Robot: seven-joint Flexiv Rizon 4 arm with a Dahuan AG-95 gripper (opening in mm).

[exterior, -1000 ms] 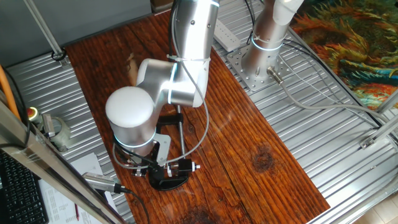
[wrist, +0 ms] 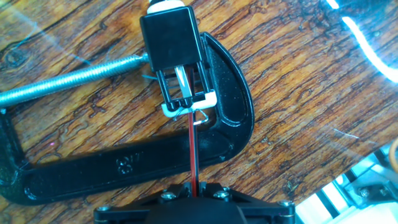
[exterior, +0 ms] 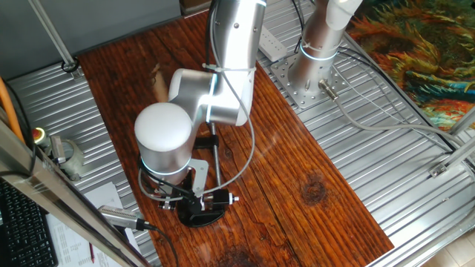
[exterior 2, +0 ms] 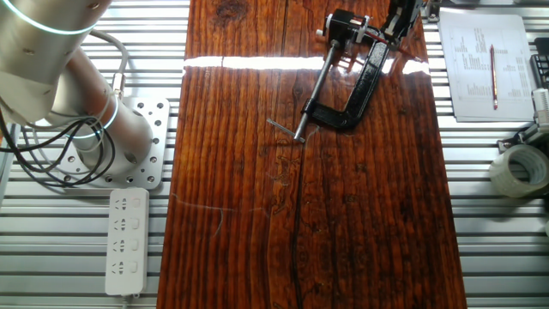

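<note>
In the wrist view my gripper is at the bottom edge, its two sides close together. A thin red-and-black strip (wrist: 193, 155) runs straight out from between them towards a small black block (wrist: 169, 40). Dark prongs and a white end piece (wrist: 208, 101) stick out of this block. Whether the strip is held is unclear. A black C-clamp (wrist: 74, 171) lies on the wooden board, with the block over its frame. In exterior view 2 the clamp (exterior 2: 367, 90) and block (exterior 2: 342, 26) are near the top, where my gripper is mostly cut off.
The wooden board (exterior 2: 232, 249) has wide bare areas. A white power strip (exterior 2: 128, 245) and my own arm's metal base (exterior: 304, 74) stand beside it. On the other side are a tape roll (exterior 2: 520, 170), papers with a pencil (exterior 2: 494, 77), and a keyboard (exterior: 22, 230).
In exterior view 1 the arm's rounded end and wrist have shifted slightly right. The black block and the clamp look unmoved.
</note>
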